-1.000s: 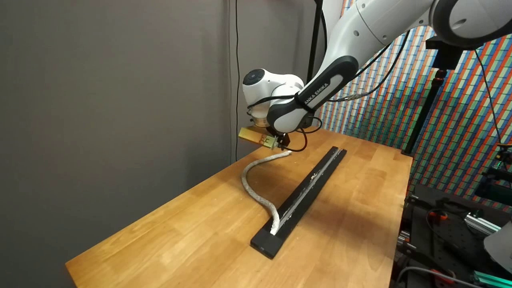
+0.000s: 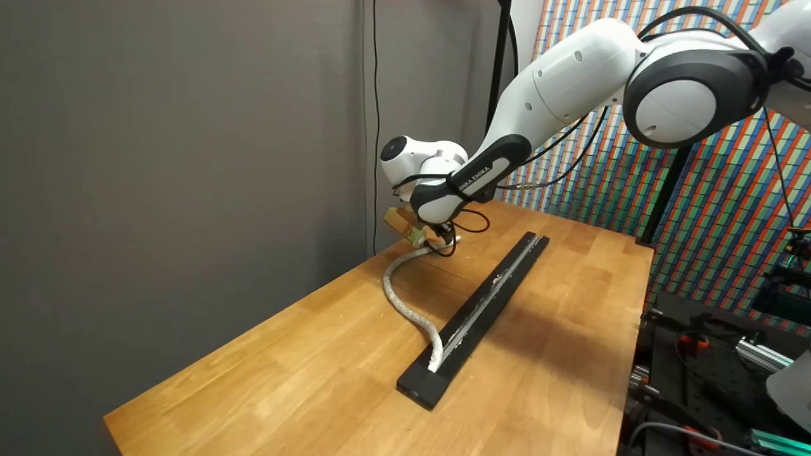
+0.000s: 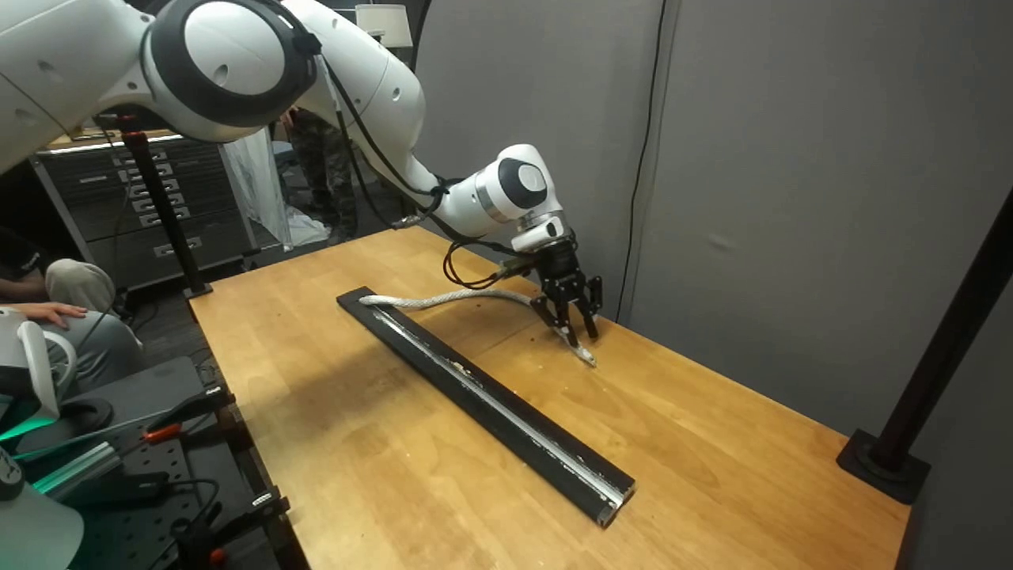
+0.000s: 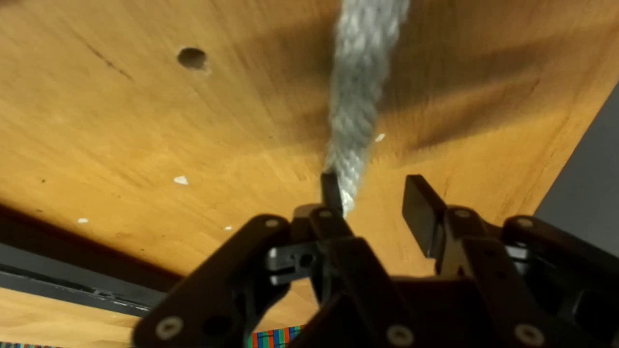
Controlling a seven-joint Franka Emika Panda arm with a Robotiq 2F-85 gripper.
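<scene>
A grey-white braided rope (image 2: 403,304) curves over the wooden table, one end on the near end of a long black channel bar (image 2: 475,323) and the other lying free beyond it. In exterior view 2 my gripper (image 3: 581,340) is low over that free end of the rope (image 3: 584,355). The wrist view shows my gripper with its fingers apart and bare table in the gap. The rope (image 4: 357,93) runs down to the left finger (image 4: 331,194), which partly covers its tip. Whether finger and rope touch is unclear.
The grey partition (image 3: 807,190) stands close behind the table's far edge. A black post (image 3: 902,418) rises at one table corner. Wide stretches of the table (image 3: 456,475) on both sides of the bar are clear.
The arm has come down toward the table, bringing the gripper to the rope's free end and tilting it. The rope and the bar look unmoved.
</scene>
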